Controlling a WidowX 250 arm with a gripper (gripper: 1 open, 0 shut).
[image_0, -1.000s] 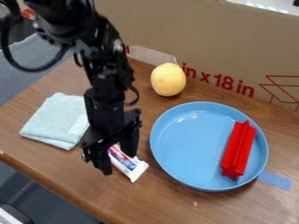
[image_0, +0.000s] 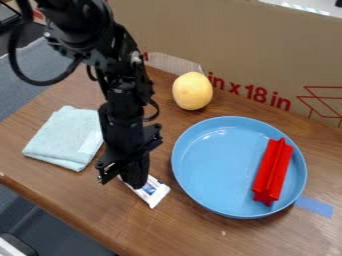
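My gripper (image_0: 131, 172) is low over the table, pointed down onto a white tube (image_0: 150, 194) with red and blue print, which lies left of the blue plate and is largely hidden under the gripper. The fingers look drawn together, but whether any of the tube is between them is hidden. The blue plate (image_0: 213, 188) holds a single red ridged bar-shaped piece (image_0: 273, 171) lying on its right half.
A folded pale cloth (image_0: 60, 140) lies at the left. A yellow round object (image_0: 193, 91) stands behind the plate, before a cardboard wall (image_0: 254, 55). Bare wooden table (image_0: 187, 235) is in front; its edge runs along the lower left.
My gripper has stayed about as low at the tube as a second ago, and its fingers have drawn closer together, covering more of the tube. The plate and other objects are unmoved.
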